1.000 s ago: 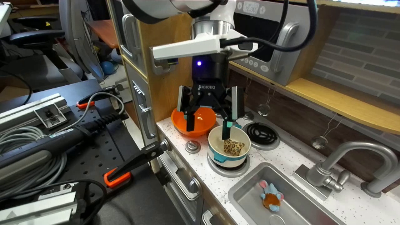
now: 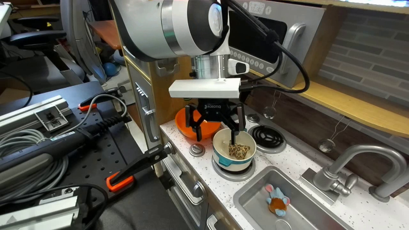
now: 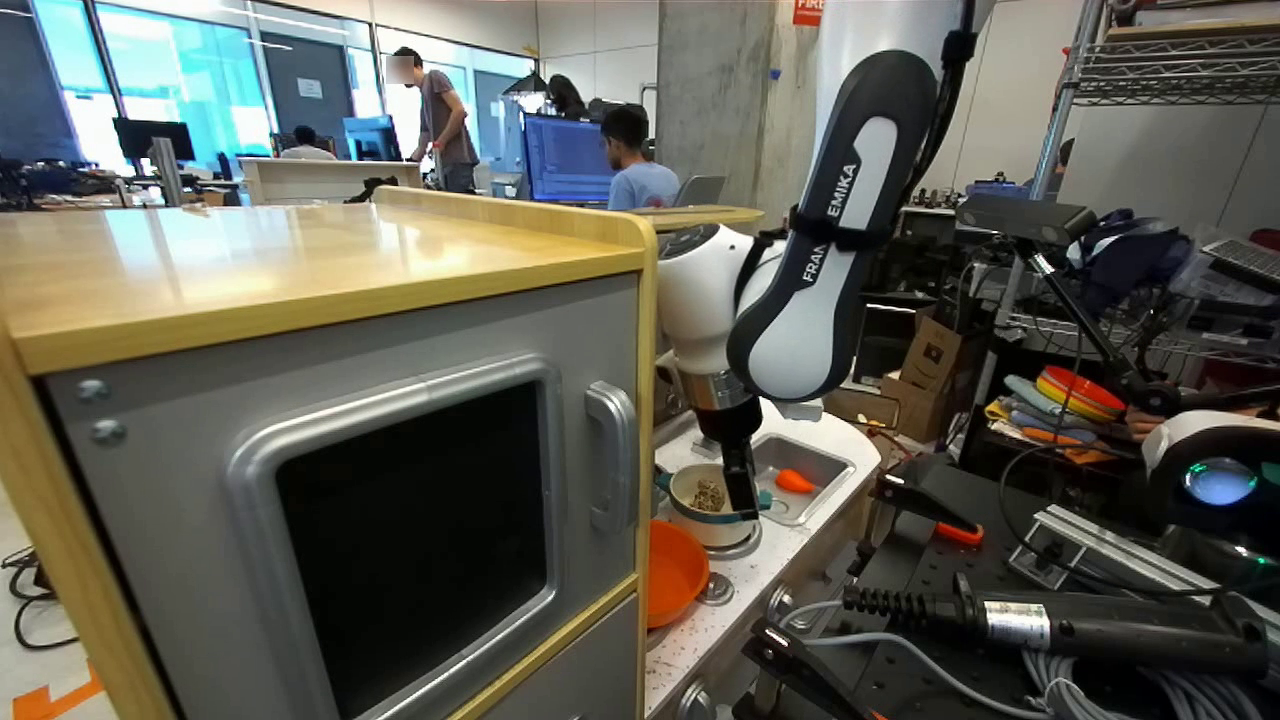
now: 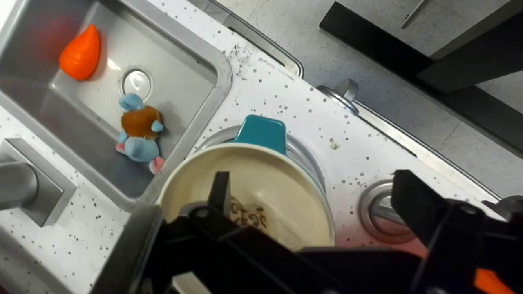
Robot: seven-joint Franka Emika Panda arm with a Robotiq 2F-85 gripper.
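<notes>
My gripper (image 2: 215, 137) hangs over the stove, open and with nothing between its fingers. In the wrist view its two fingers (image 4: 220, 193) stand wide apart. A cream pot (image 2: 220, 142) with teal handles sits on the front burner, below one finger. Inside the pot lies a leopard-print thing (image 2: 240, 151), partly covered by that finger in the wrist view. An orange bowl (image 2: 184, 128) stands beside the pot. The sink holds a blue and brown plush toy (image 4: 141, 123) and an orange teardrop-shaped thing (image 4: 81, 54).
The faucet (image 2: 345, 163) rises behind the sink (image 2: 242, 195). Beside the pot is a bare black coil burner (image 2: 267, 137). A microwave (image 2: 303, 42) and a wooden shelf (image 2: 356, 109) overhang the counter's back. Speckled counter (image 4: 304, 115) is clear in front of the pot.
The arm has come lower and its wrist has tilted in exterior view 1. The pot, bowl and plush toy stay in place, and the gripper is still open.
</notes>
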